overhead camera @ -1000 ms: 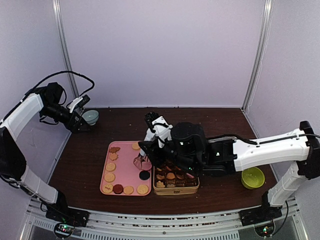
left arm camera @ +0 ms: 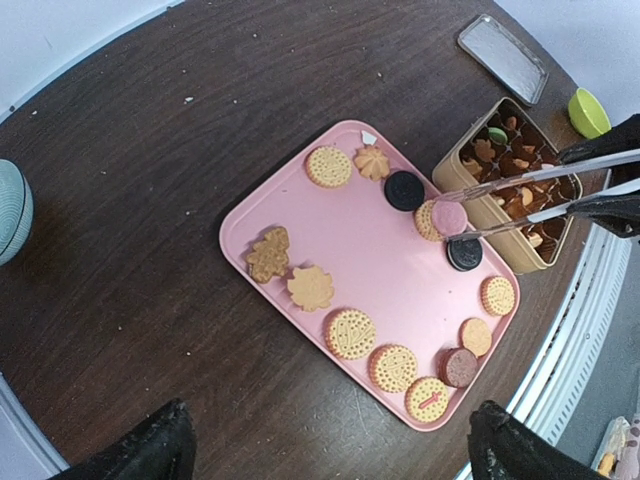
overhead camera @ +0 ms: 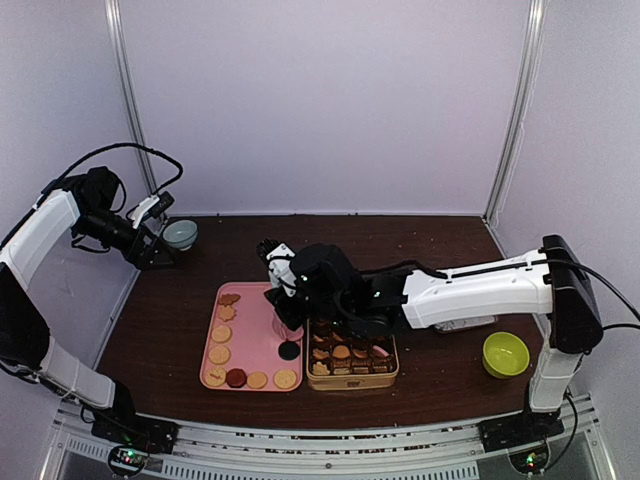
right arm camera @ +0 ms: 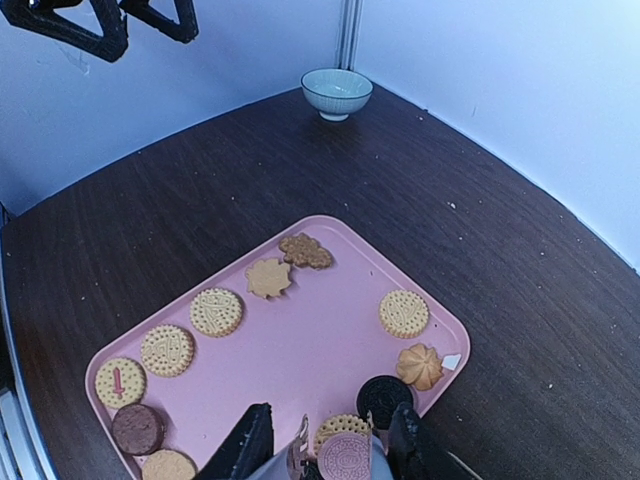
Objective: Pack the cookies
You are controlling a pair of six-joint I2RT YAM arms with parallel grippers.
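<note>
A pink tray [overhead camera: 258, 340] holds assorted cookies along its edges. Beside it a cookie box [left arm camera: 516, 257] has filled compartments. My right gripper is low over the tray's box-side edge, fingers either side of a pink round cookie [left arm camera: 450, 217] that overlaps a cream cookie [left arm camera: 428, 226], between two dark cookies; I cannot tell if it grips it. My left gripper hangs open and empty above the left side of the table, near the back.
A pale blue bowl [overhead camera: 180, 232] sits at the back left. A yellow bowl [overhead camera: 505, 354] and a metal tray [left arm camera: 501, 58] are on the right. The back of the table is mostly clear.
My right gripper and arm have shifted left from over the box's edge to over the pink tray. The left arm is nearly still.
</note>
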